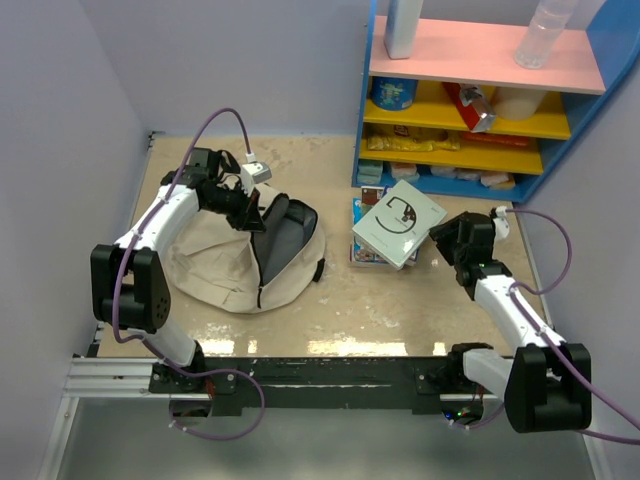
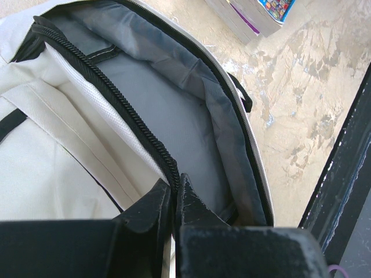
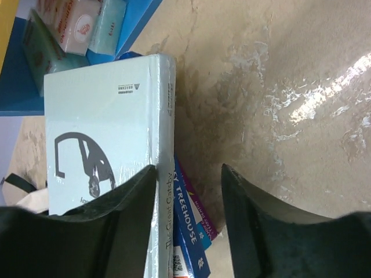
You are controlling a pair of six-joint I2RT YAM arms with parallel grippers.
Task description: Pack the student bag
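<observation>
The cream bag (image 1: 205,275) lies open on the left, its grey lining showing. My left gripper is shut on the black zipper edge (image 2: 136,116) of its opening. A white book (image 1: 398,222), "The Great Gatsby", lies askew atop a stack of books (image 1: 362,257), including a blue Treehouse one (image 3: 188,226). My right gripper is at the white book's right end, fingers apart, one at the spine; whether it touches is unclear.
A blue shelf unit (image 1: 363,100) with yellow and pink boards stands at the back right, holding boxes, bags and a bottle. The floor in front of the books is clear.
</observation>
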